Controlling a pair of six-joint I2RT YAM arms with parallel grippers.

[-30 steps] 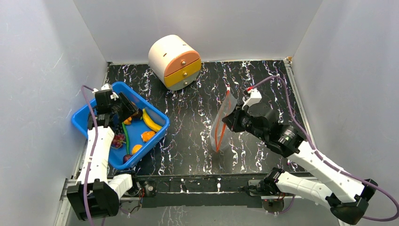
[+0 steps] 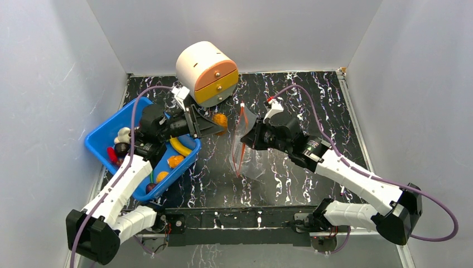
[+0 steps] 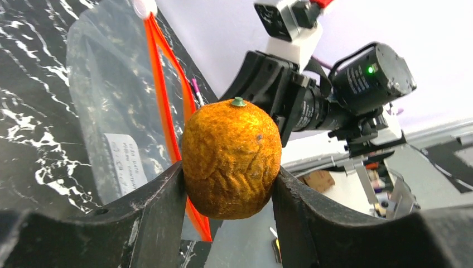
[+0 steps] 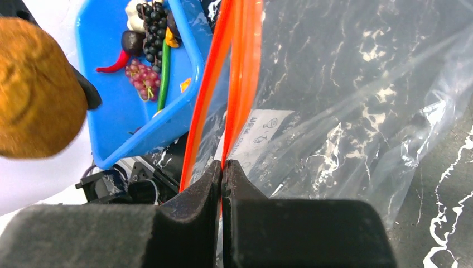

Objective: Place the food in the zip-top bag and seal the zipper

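My left gripper [image 2: 211,125] is shut on an orange fruit [image 3: 231,156], dimpled with a small green stem, held beside the upright clear zip bag [image 2: 252,164] just left of its top. The bag's orange zipper strips [image 3: 159,84] stand slightly apart. My right gripper is shut on the bag's zipper edge, with one orange strip running down between its fingertips. In the right wrist view the orange fruit [image 4: 36,84] shows at upper left, close to the bag.
A blue bin [image 2: 184,173] of assorted toy food stands on the left of the dark marbled table. A white drawer unit [image 2: 198,61] with coloured fronts sits at the back. The right side of the table is clear.
My left gripper has risen out of the bin and moved right with the orange fruit to beside the bag. My right gripper has moved left with the bag.
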